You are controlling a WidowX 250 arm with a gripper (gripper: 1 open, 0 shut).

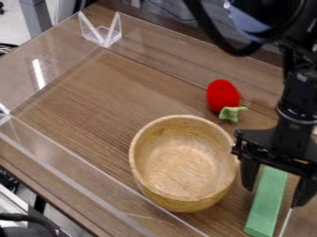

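The black gripper (pixel 272 174) is at the right, open, its fingers spread above the upper part of a green block (pixel 261 215) lying on the table at bottom right. A tan round bowl (pixel 161 157) sits left of the gripper in the middle. A red object with a green top (pixel 221 93), like a toy vegetable, lies behind the bowl, left of the arm.
A clear plastic holder (pixel 102 30) stands at the back left. The left and back middle of the wooden table (pixel 81 102) are otherwise bare, with its edge along the lower left.
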